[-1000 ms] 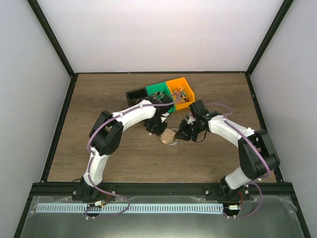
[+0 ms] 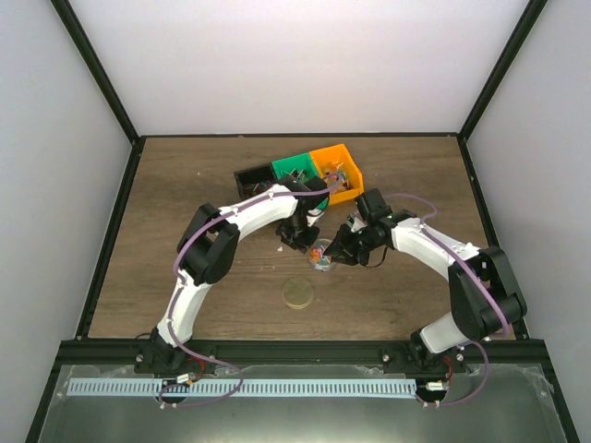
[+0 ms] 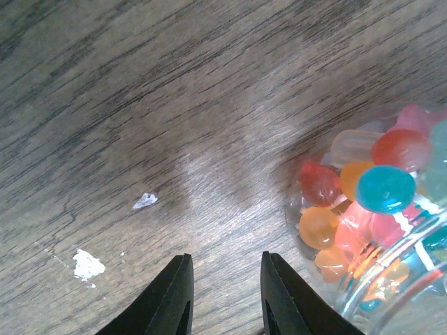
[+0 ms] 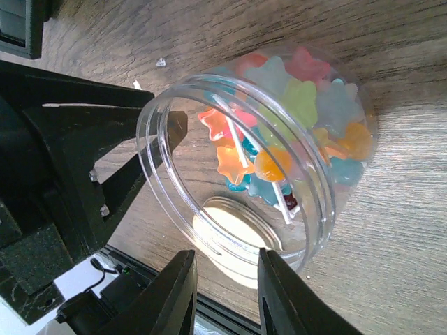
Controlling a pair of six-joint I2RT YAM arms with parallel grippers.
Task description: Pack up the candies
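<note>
The clear round jar (image 2: pixel 321 262) stands lidless between my two grippers, its candies (image 4: pixel 279 132) visible as coloured stars, balls and white sticks. In front of it the round lid (image 2: pixel 297 293) lies flat on the table; the right wrist view shows that lid (image 4: pixel 234 237) partly through the jar's rim. My left gripper is open beside the jar, with only bare table between its fingers. My right gripper is also open, close to the jar's rim (image 4: pixel 307 241); whether it touches the rim, I cannot tell.
Behind the arms are three joined bins: black (image 2: pixel 247 177), green (image 2: pixel 292 163) and orange (image 2: pixel 330 155), with small candies inside. My left arm partly covers them. Bare wooden table lies left and right of the jar. White specks (image 3: pixel 87 265) mark the wood.
The lid was over the jar; it has come forward and now lies on the table, leaving the jar's candies exposed. My left gripper has shifted slightly right; the right one has barely moved.
</note>
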